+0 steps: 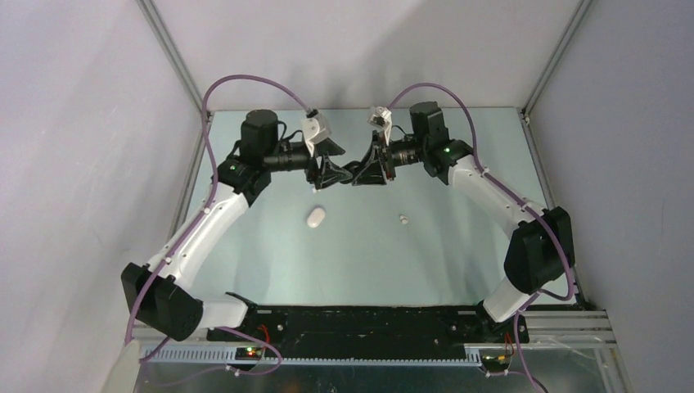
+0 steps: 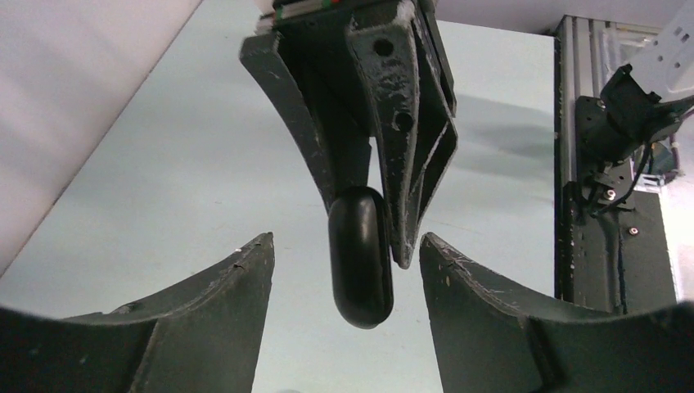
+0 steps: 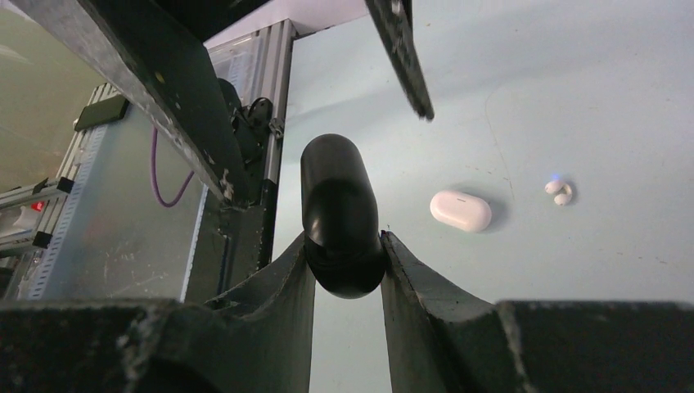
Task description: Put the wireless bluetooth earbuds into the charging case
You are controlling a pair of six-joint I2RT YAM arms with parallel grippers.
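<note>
A glossy black charging case (image 3: 340, 209) is pinched between the fingertips of my right gripper, which is shut on it. In the left wrist view the black case (image 2: 360, 258) sticks out from the right gripper's fingers (image 2: 391, 123). My left gripper is part open around the case's free end, with a gap on both sides. From above, both grippers meet over the back middle of the table. Two small white earbuds (image 3: 561, 191) lie near a white rounded case (image 3: 461, 210). Another small white pair (image 1: 403, 219) rests further right.
The white rounded case (image 1: 316, 217) lies on the pale tabletop (image 1: 360, 262), left of centre. The table's front is clear. A dark rail (image 1: 360, 334) runs along the front edge.
</note>
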